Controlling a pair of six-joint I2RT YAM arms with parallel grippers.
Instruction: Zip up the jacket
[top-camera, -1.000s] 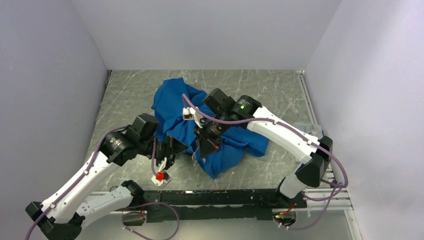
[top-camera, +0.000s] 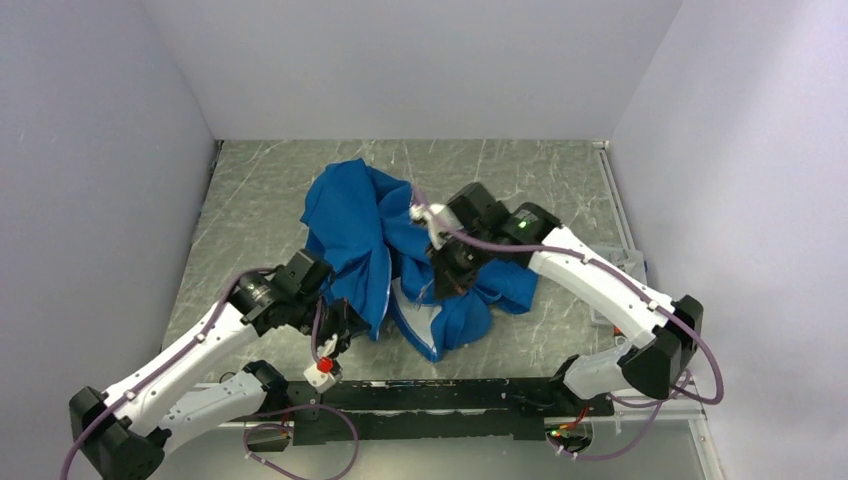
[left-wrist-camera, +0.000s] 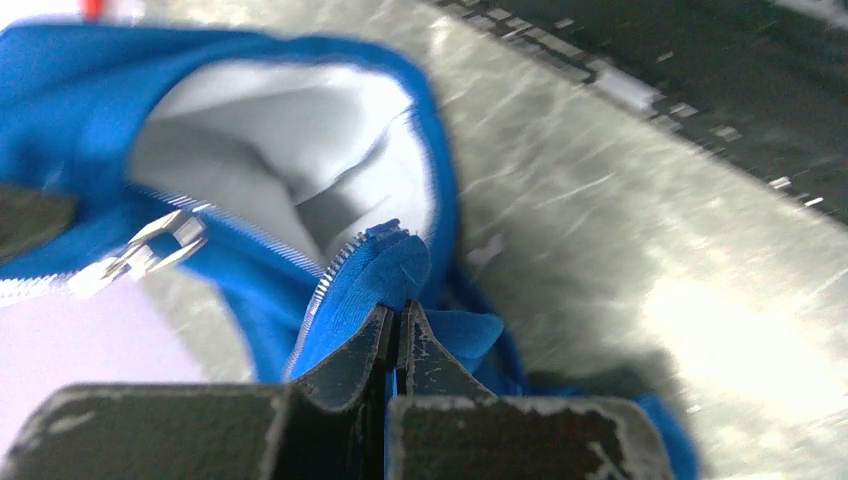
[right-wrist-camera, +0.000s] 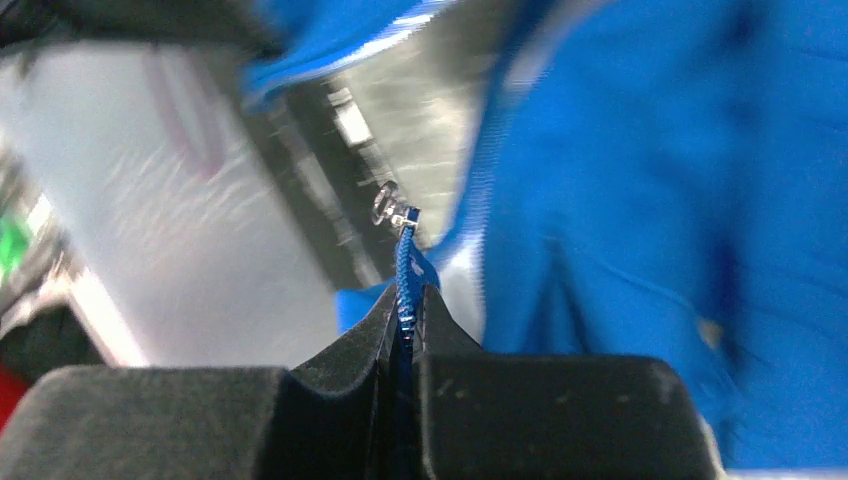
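Note:
The blue jacket (top-camera: 350, 210) lies rumpled on the table, its pale lining (left-wrist-camera: 360, 200) showing. My left gripper (top-camera: 356, 326) is shut on a jacket edge with zipper teeth (left-wrist-camera: 330, 275) at the front left of the jacket. My right gripper (top-camera: 447, 287), over the jacket's middle, is shut on a narrow blue zipper tape (right-wrist-camera: 408, 270), with a small metal piece (right-wrist-camera: 390, 205) at its end. In the left wrist view a blurred metal zipper part (left-wrist-camera: 155, 245) shows beside the other zipper strip.
The grey marble table (top-camera: 245, 185) is clear around the jacket, bounded by walls at back and sides. A dark rail (top-camera: 450, 393) runs along the front edge. A clear container (top-camera: 620, 262) sits at the right edge, partly behind the right arm.
My right gripper has moved right, uncovering pale lining, and is motion-blurred. My left gripper has moved slightly down toward the front edge.

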